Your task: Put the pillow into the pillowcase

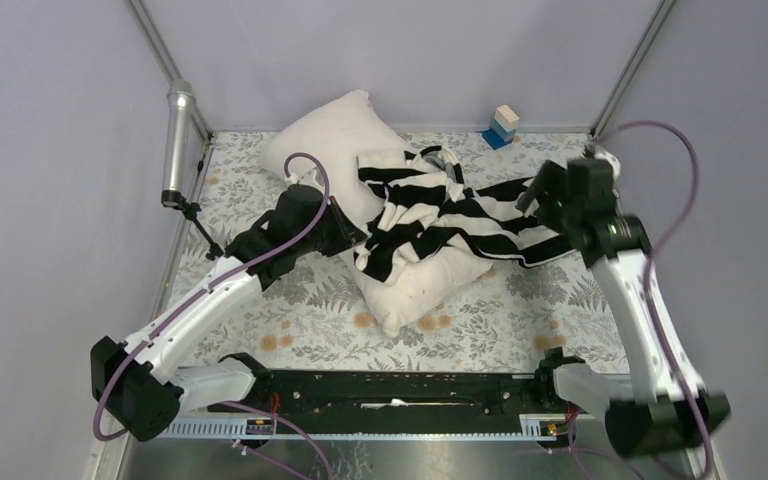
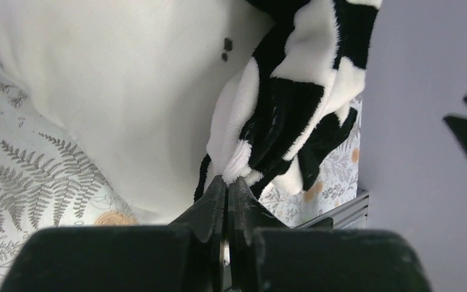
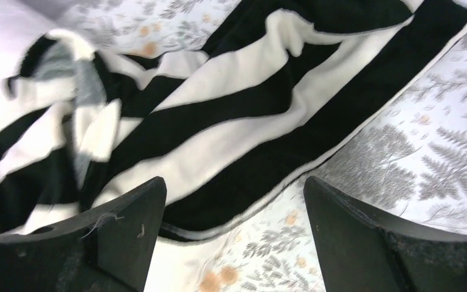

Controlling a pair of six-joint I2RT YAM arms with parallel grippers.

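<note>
A large white pillow [image 1: 420, 290] lies diagonally on the patterned surface, its upper end toward the back left. The black-and-white striped pillowcase [image 1: 460, 215] lies bunched over its middle and spreads rightward. My left gripper is shut, fingertips at the pillowcase's bunched left edge [image 2: 237, 158]; whether cloth is between them is unclear. My right gripper is open above the right part of the striped cloth [image 3: 249, 121], blurred in the top view, with nothing between its fingers.
A small blue and cream block stack [image 1: 502, 125] stands at the back. Patterned surface [image 1: 290, 310] is clear at front left and front right. Grey walls and metal rails border the area.
</note>
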